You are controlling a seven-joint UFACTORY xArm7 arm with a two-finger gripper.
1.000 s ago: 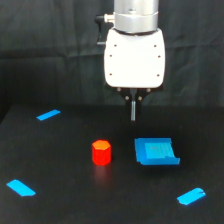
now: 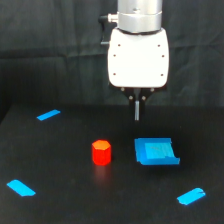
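A red hexagonal block (image 2: 101,152) stands upright on the dark table, left of the middle. To its right lies a blue square tray (image 2: 155,151) with a raised edge. My gripper (image 2: 137,118) hangs above the table, up and to the left of the tray and well clear of the red block. Its fingers appear only as a narrow grey bar pointing down, too small to show a gap. No object is visible at its tip.
Strips of blue tape lie at the far left (image 2: 48,115), near left (image 2: 21,188) and near right (image 2: 191,196). The table's front middle is bare. A dark curtain (image 2: 50,60) hangs behind.
My arm and gripper have shifted slightly to the right. The red block and the blue tray have not moved.
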